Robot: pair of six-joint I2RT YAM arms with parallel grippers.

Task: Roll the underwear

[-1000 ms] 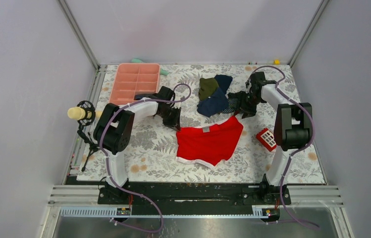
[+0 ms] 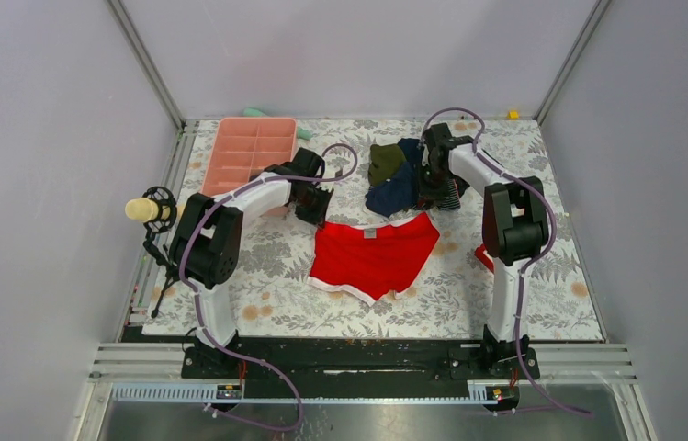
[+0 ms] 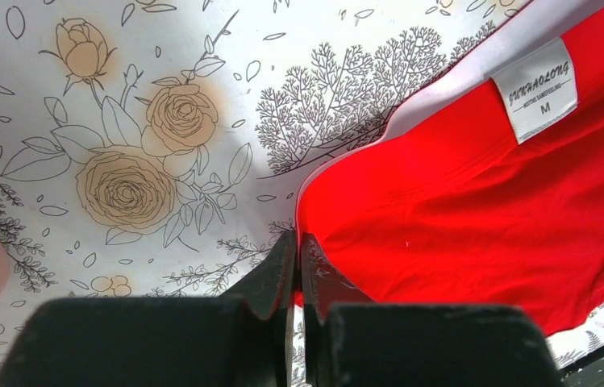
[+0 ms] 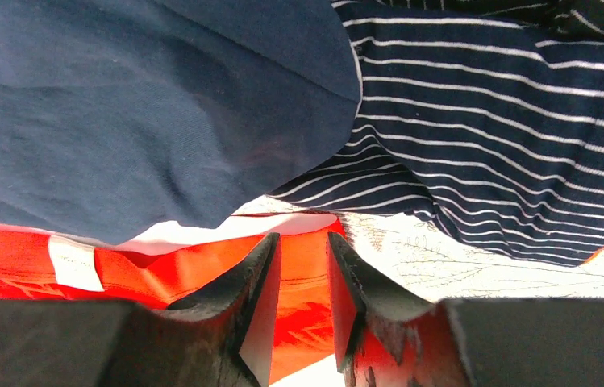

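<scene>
Red underwear with a white-edged waistband and label lies spread on the table. My left gripper is shut on its left corner of waistband, as the left wrist view shows. My right gripper is at the upper right corner, with red fabric between its fingers; its grip point is partly hidden in the top view.
Navy, olive and striped garments lie behind the underwear. A pink divided box stands back left. A red object lies at the right. The front corners are clear.
Both grippers and the red underwear have shifted left, the left gripper also slightly toward the back. The right arm has swung inward over the striped garment.
</scene>
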